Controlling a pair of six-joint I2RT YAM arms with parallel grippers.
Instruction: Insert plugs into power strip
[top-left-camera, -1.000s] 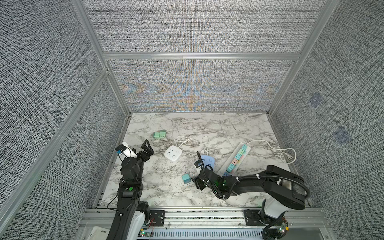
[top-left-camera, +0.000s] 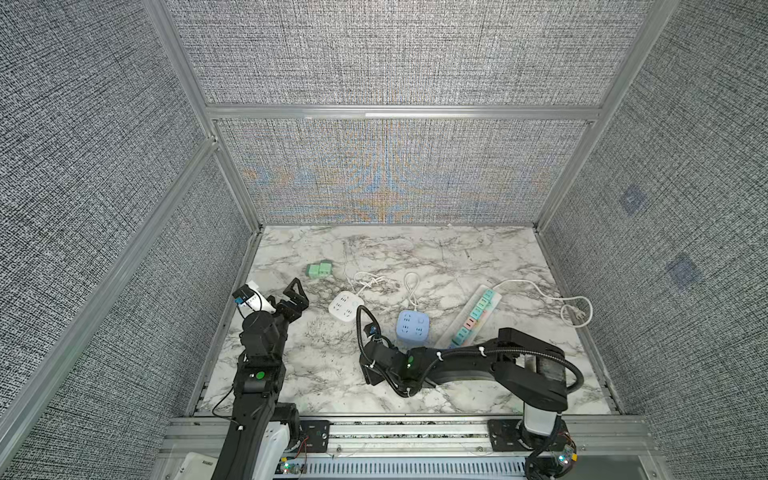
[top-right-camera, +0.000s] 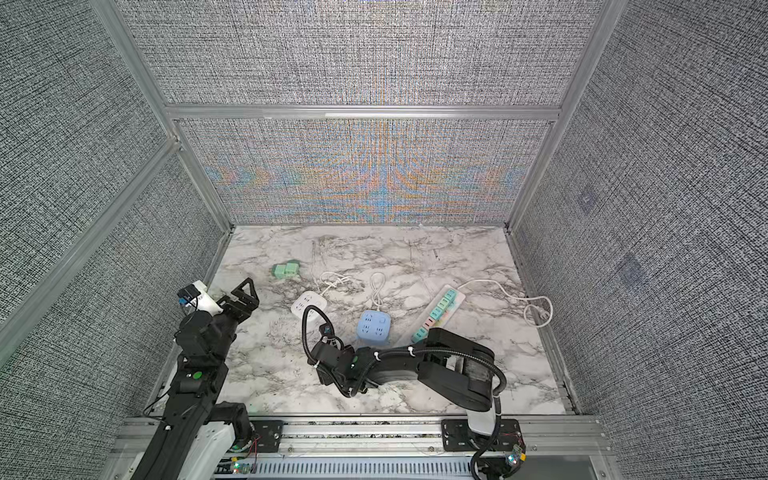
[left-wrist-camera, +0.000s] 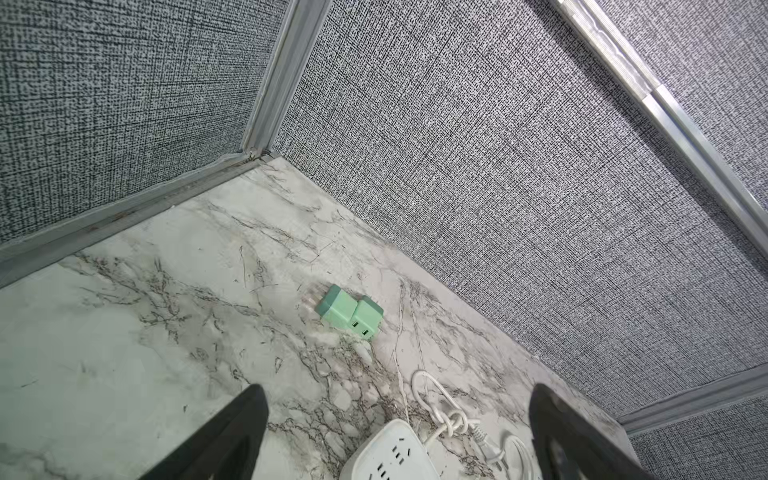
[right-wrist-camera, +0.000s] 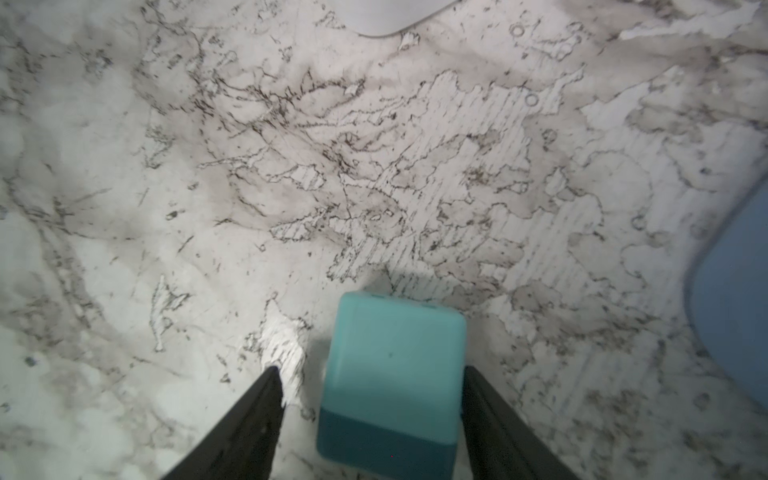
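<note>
A teal plug (right-wrist-camera: 392, 368) sits between the fingers of my right gripper, which is part open; whether both pads touch it is unclear. From above, my right arm hides it. A blue power strip (top-left-camera: 413, 326), a white one (top-left-camera: 346, 306) and a long pastel one (top-left-camera: 472, 316) lie across the middle and right. Two green plugs (left-wrist-camera: 349, 312) lie together at back left. My left gripper (top-left-camera: 296, 297) is open above the left side of the table, nothing between its fingers.
White cables (top-left-camera: 576, 316) lie behind and right of the strips. The marble table (top-left-camera: 432, 256) is otherwise clear along the back, bordered by fabric walls and metal rails.
My right gripper has moved left over the teal plug, which is now hidden in the top left view. The left arm has barely moved.
</note>
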